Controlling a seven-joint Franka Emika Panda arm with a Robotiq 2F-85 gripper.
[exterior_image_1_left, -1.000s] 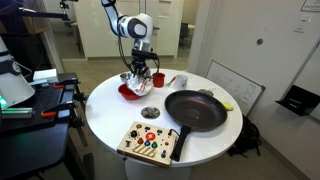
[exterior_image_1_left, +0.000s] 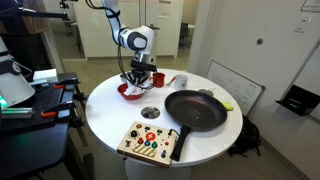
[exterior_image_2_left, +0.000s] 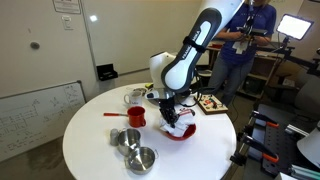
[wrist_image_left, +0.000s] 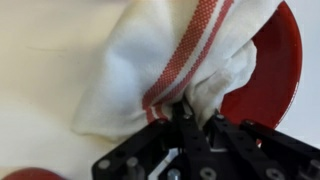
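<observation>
A white cloth with red stripes (wrist_image_left: 168, 62) fills much of the wrist view, bunched at my gripper, which is shut on it. Part of the cloth lies over a red bowl (wrist_image_left: 275, 62), whose curved wall shows on the right. From the side, the cloth (exterior_image_2_left: 178, 125) is gathered in and over the red bowl (exterior_image_2_left: 184, 136), with my gripper (exterior_image_2_left: 172, 112) just above. In exterior view 1 the gripper (exterior_image_1_left: 138, 76) is low over the red bowl (exterior_image_1_left: 131, 94). The fingertips are mostly hidden by cloth.
A black frying pan (exterior_image_1_left: 197, 111) and a toy board with knobs (exterior_image_1_left: 149, 143) occupy the table's other side. Near the bowl stand a red mug (exterior_image_2_left: 136, 115) and steel pots (exterior_image_2_left: 142, 159). White tabletop (exterior_image_1_left: 103, 112) is free beside the bowl.
The gripper has moved down and toward the left of exterior view 1, carrying the cloth. The cloth hung more freely over the bowl before; now it is bunched lower at the bowl.
</observation>
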